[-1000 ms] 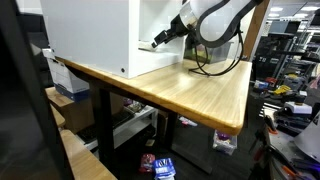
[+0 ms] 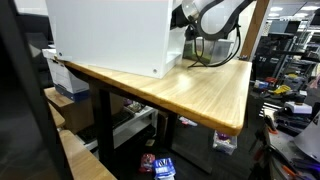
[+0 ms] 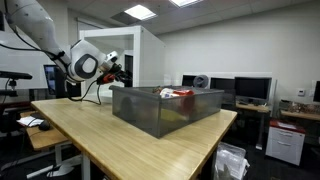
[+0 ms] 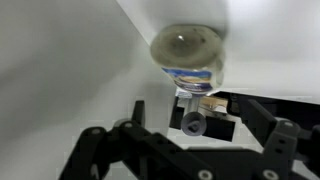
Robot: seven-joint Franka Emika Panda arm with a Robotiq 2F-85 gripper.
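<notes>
In the wrist view a rounded container (image 4: 188, 58) with a pale, blurred top and a coloured label rests against white surfaces. My gripper is open, its dark fingers (image 4: 92, 150) spread on either side below it, with nothing between them. Exterior view 2 shows the gripper (image 3: 114, 75) by the opening of a tall white cabinet (image 3: 150, 60). From exterior view 1 the cabinet's white panel (image 2: 110, 32) hides the gripper, and only part of the white arm (image 2: 215, 20) shows.
A grey open bin (image 3: 150, 112) holding red and white items stands on the wooden table (image 3: 105, 135). Below the table are a clear container (image 3: 232, 160) and a blue-and-white box (image 2: 164, 168). Bare tabletop (image 2: 205, 95) lies in front of the arm.
In exterior view 1 the white panel's right edge has shifted rightward, covering more of the cabinet opening. The arm's front end, visible earlier, has become hidden behind it.
</notes>
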